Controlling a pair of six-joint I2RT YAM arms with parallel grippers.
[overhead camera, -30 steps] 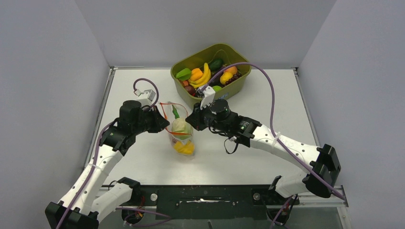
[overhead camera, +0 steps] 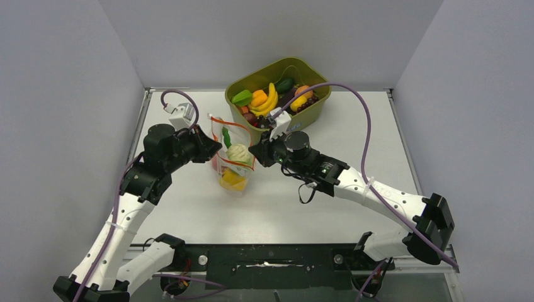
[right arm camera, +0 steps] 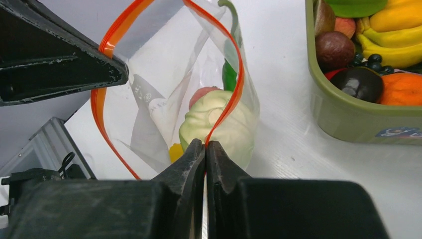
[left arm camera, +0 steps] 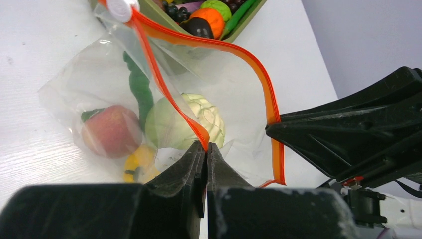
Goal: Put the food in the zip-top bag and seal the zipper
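A clear zip top bag with an orange zipper rim hangs between my two grippers, its mouth spread wide. My left gripper is shut on one side of the orange rim. On the opposite side, my right gripper is shut on the rim as well. Inside the bag lie a pale green cabbage-like vegetable, a reddish round fruit, a long green pepper-like piece and a yellow piece. A white slider sits at the far corner of the zipper.
Behind the bag stands a green bin holding toy produce, including bananas and a dark purple fruit. The white table is clear to the right and in front.
Over the last second both grippers have moved away from the table's front edge with the bag. Its contents have shifted slightly left. Both grippers stayed shut on the rim.
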